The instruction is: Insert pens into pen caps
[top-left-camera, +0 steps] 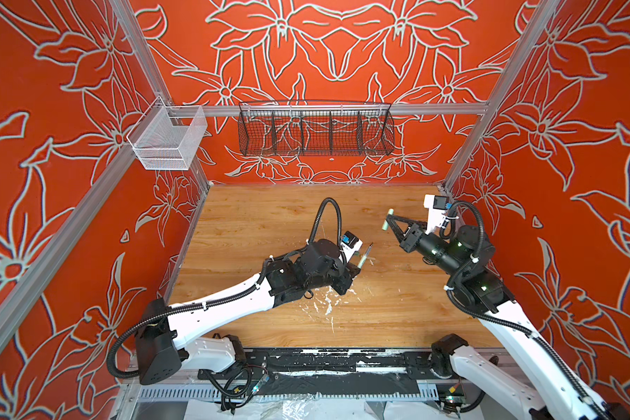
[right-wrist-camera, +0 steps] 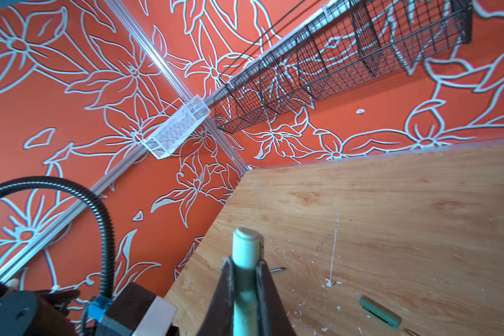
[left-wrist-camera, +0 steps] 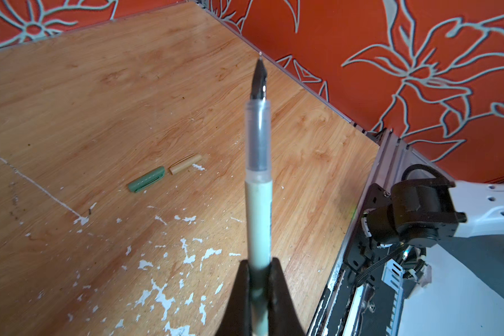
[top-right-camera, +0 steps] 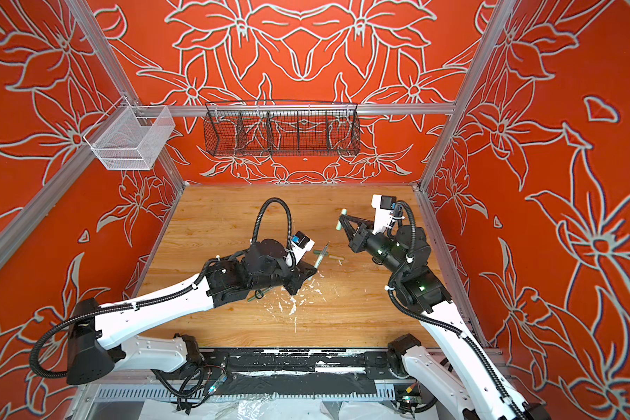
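In the left wrist view a pale pen [left-wrist-camera: 258,207] with a clear section and dark tip points upward, held in my left gripper, which is shut on it. My right gripper is shut on a pale mint cap [right-wrist-camera: 246,249], upright in the right wrist view. In the top views the pen and cap are apart, the right gripper [top-left-camera: 388,219] higher and to the right. On the table lie a green piece [left-wrist-camera: 146,179] and a tan piece [left-wrist-camera: 183,163], end to end.
A black wire basket [top-left-camera: 315,129] and a white basket [top-left-camera: 168,143] hang on the walls. The wooden table [top-left-camera: 245,210] has white scuffs in the middle and is clear at the back. Both arms reach over it.
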